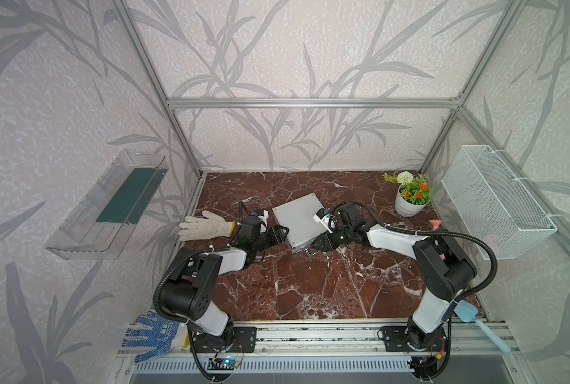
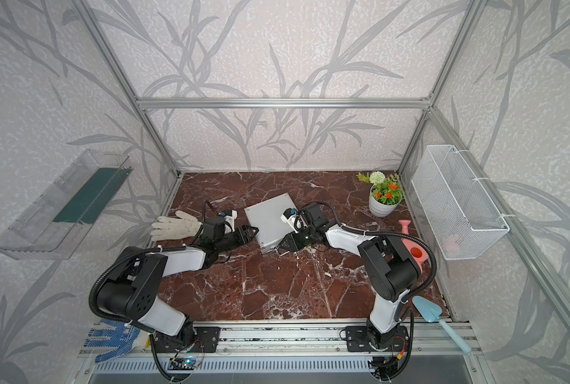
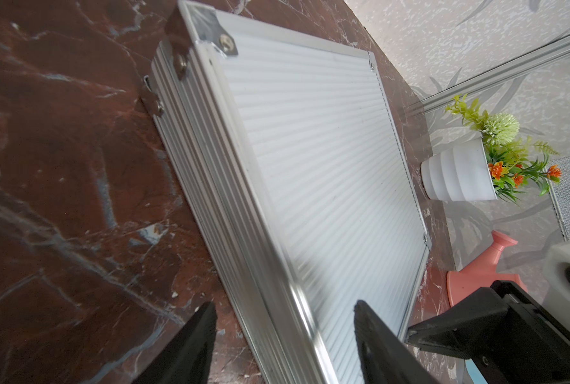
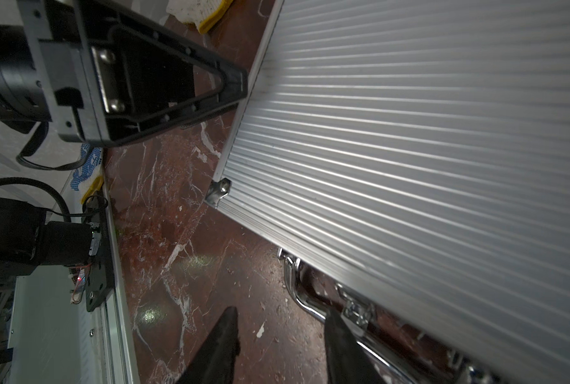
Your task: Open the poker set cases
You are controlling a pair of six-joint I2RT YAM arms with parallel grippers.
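A silver ribbed poker case (image 1: 297,214) lies closed at mid table. My left gripper is open at its left side, the fingertips straddling the case's edge in the left wrist view. My right gripper is open at the case's front, above the marble beside a chrome handle (image 4: 310,307) and latches (image 4: 358,307), with nothing visible between its fingertips. The case's far corners show metal caps.
A cotton glove (image 1: 201,225) lies left of the left arm. A flower pot (image 1: 409,204) stands back right, a pink watering can (image 2: 413,246) at right, a blue shovel (image 2: 432,313) front right. The table behind the case is clear.
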